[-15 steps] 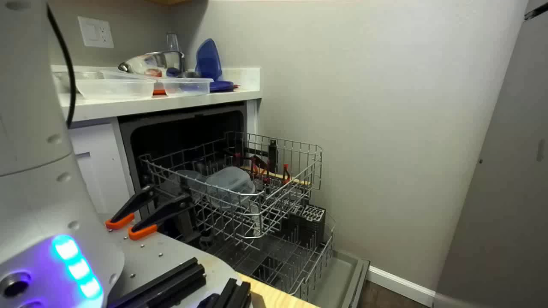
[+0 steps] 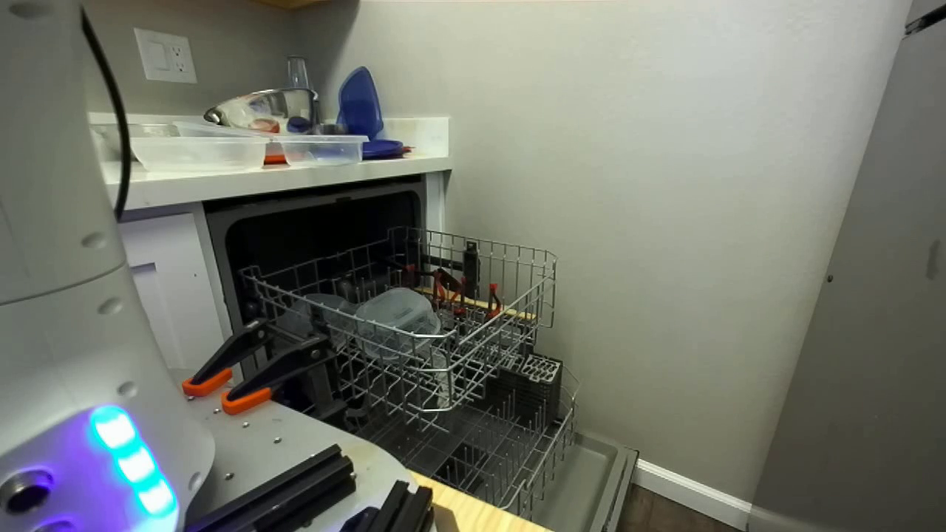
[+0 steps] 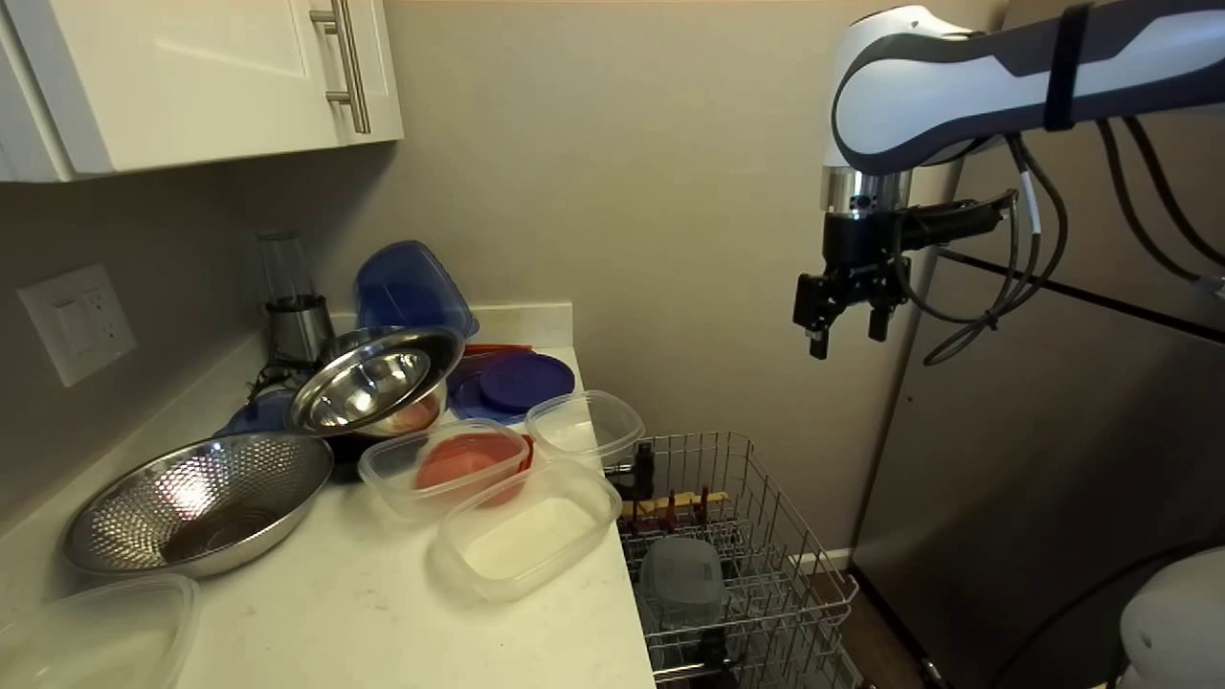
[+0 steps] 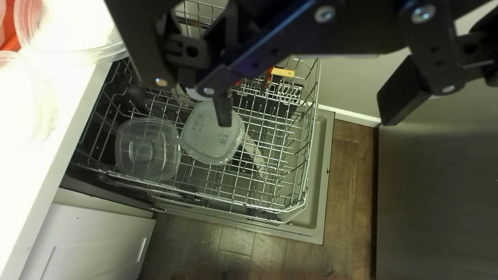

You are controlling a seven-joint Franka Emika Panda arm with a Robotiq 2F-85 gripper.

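My gripper [image 3: 849, 331] hangs high on the right, in front of the refrigerator side and well above the dishwasher. In the wrist view its fingers [image 4: 224, 110] stand wide apart, so it is open, with nothing between them. Below, the pulled-out upper rack [image 4: 310, 161] holds two clear plastic containers. One cloudy container [image 4: 212, 140] lies base up, partly behind a finger; a clearer container [image 4: 148, 148] sits beside it, towards the counter. On the counter [image 3: 345, 620] stand more clear containers, among them an empty container [image 3: 528, 538] near the edge.
A perforated steel colander [image 3: 207, 505], a steel bowl [image 3: 379, 385] and blue lids [image 3: 525, 381] occupy the counter. The open dishwasher door [image 2: 576, 483] lies low under the racks. Orange-tipped clamps [image 2: 246, 400] sit by the arm's base. Space around my gripper is free.
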